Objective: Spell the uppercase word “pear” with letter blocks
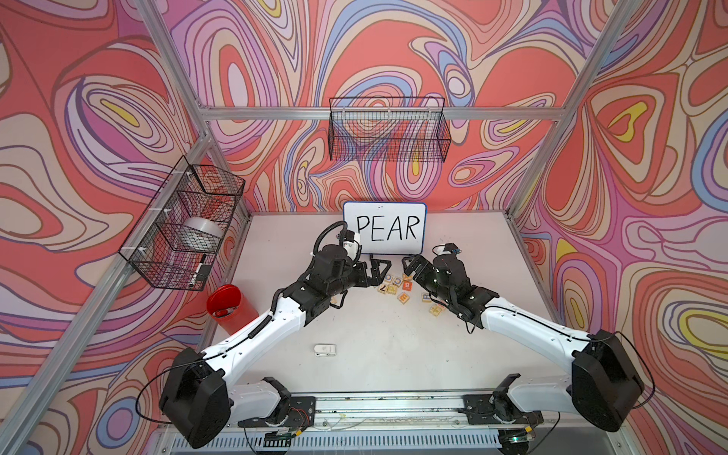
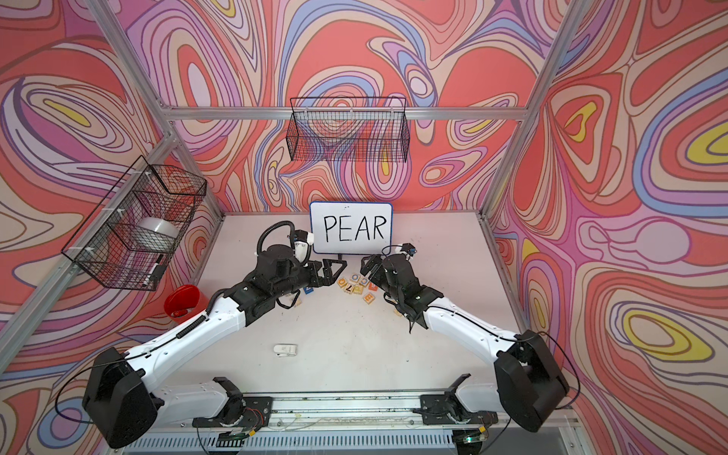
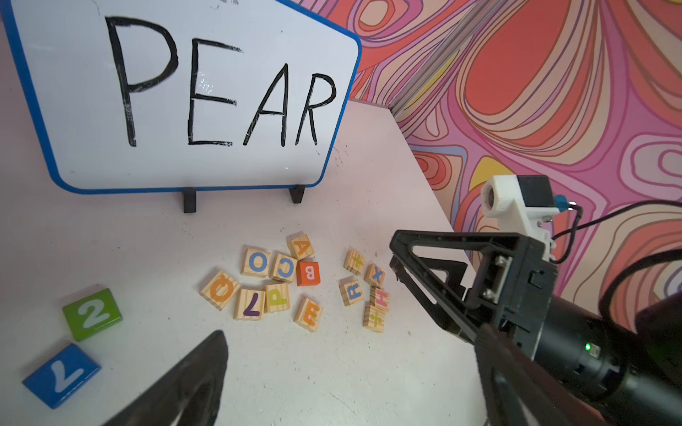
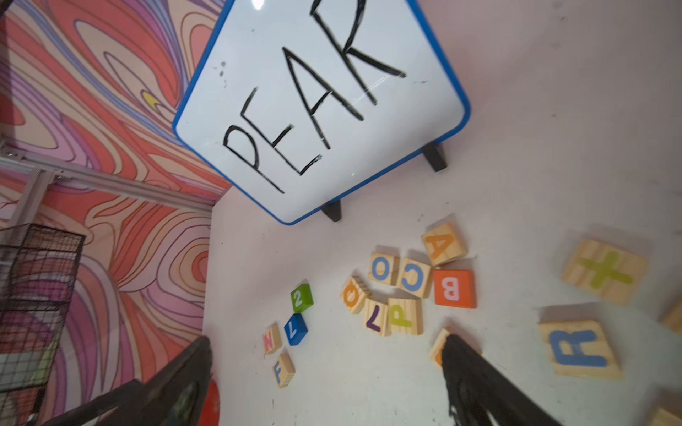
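Note:
Letter blocks lie loose on the white table. In the left wrist view, the P block point(image 3: 277, 297) touches the 7 block, and the orange E block point(image 3: 308, 313) lies just to its right. Above the red B block sits the A block point(image 3: 301, 245). Farther right is the R block, seen closer in the right wrist view, where the P block point(image 4: 404, 316) and A block point(image 4: 444, 243) also show. My left gripper is open and empty above the table. My right gripper hangs open too, with nothing between its blurred fingers.
A whiteboard point(image 1: 384, 227) reading PEAR stands behind the blocks. Number blocks, among them a green 2 point(image 3: 92, 313) and a blue one point(image 3: 61, 375), lie left. A red bucket point(image 1: 232, 311) and a white object point(image 1: 325, 349) are left; the front middle is clear.

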